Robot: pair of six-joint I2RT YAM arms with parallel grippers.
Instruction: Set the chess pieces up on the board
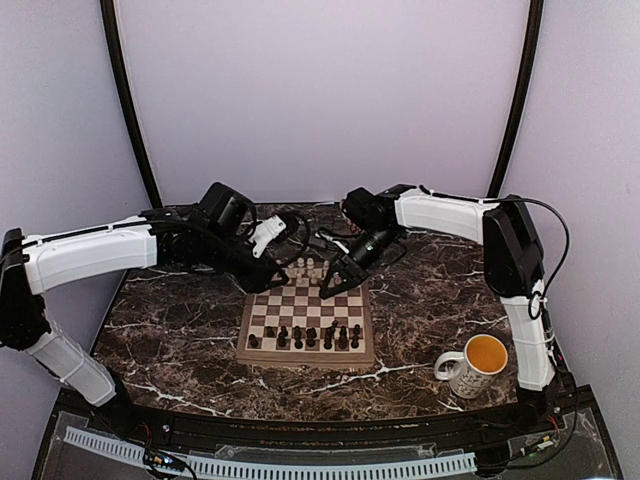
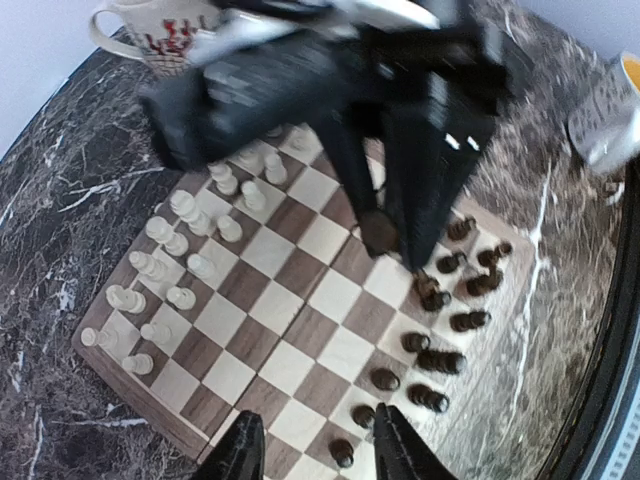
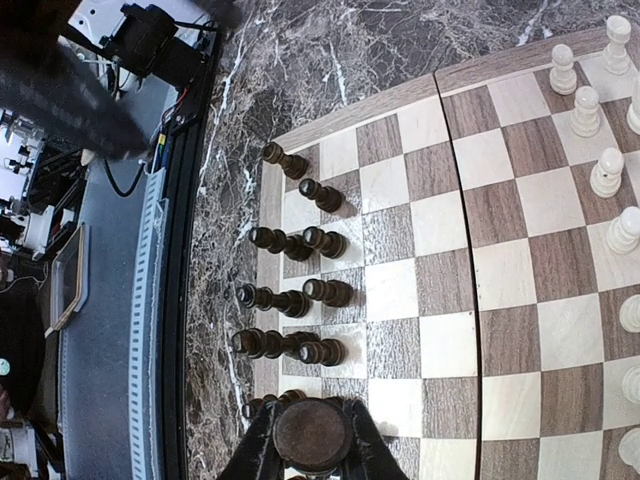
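Note:
The chessboard holds rows of white pieces along its far side and dark pieces along the near side. My left gripper is raised over the board's left part, open, nothing between its fingers. My right gripper hangs over the board; a round dark piece top sits at its fingertips in the right wrist view. Whether the fingers grip it I cannot tell. The right gripper also looms dark across the top of the left wrist view.
A mug with orange inside stands at the near right. Another cup is at the far side, mostly behind the right arm in the top view. The table's sides around the board are largely clear.

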